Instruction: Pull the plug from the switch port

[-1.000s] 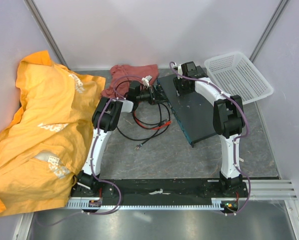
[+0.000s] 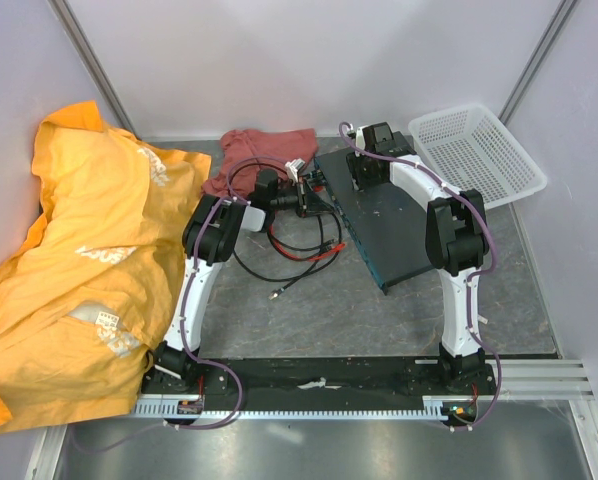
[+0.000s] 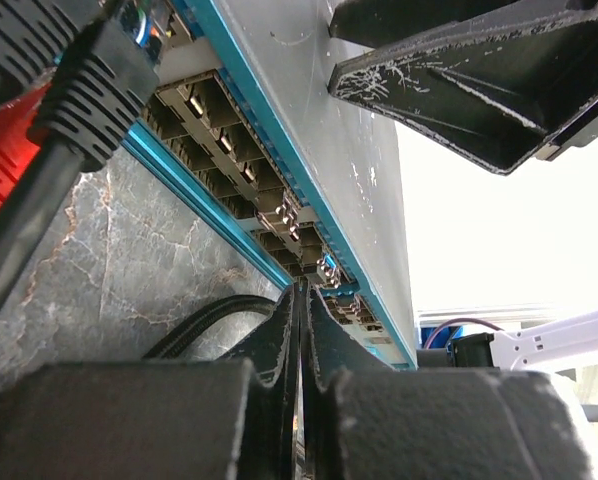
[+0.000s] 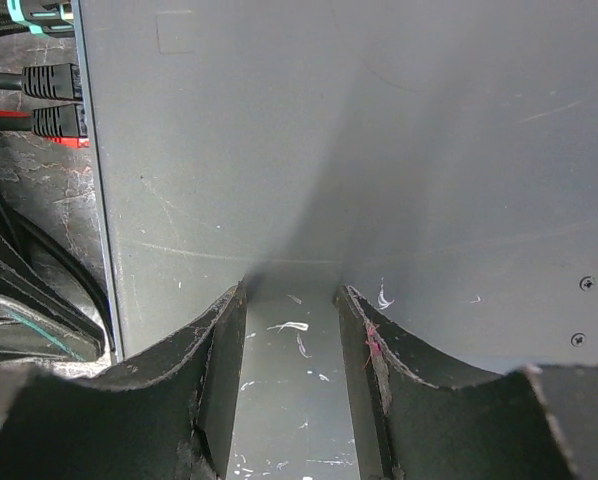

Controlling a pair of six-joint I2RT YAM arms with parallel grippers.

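The switch (image 2: 384,225) is a dark flat box with a blue-edged port face, lying slanted at centre right. Two black plugs, a nearer plug (image 3: 97,92) and another plug (image 4: 51,82), sit at its port edge. My left gripper is shut with nothing between its fingers. Its tips are at the port face beside empty ports (image 3: 229,140), with the plugs outside them, off to the left in the left wrist view. My right gripper stands open over the switch's top, fingers apart, nothing between them.
Black and red cables (image 2: 309,255) coil on the grey table left of the switch. A red cloth (image 2: 264,146) lies behind, a white basket (image 2: 477,155) at back right, and a yellow cloth (image 2: 89,250) at the left. The front middle of the table (image 2: 319,325) is clear.
My left gripper has moved along the port face toward the table's front, and the plugs now appear farther from its tips. Its fingers closed beside the two black plugs and caught neither of them. The switch has stayed still under my right gripper, which remains open.
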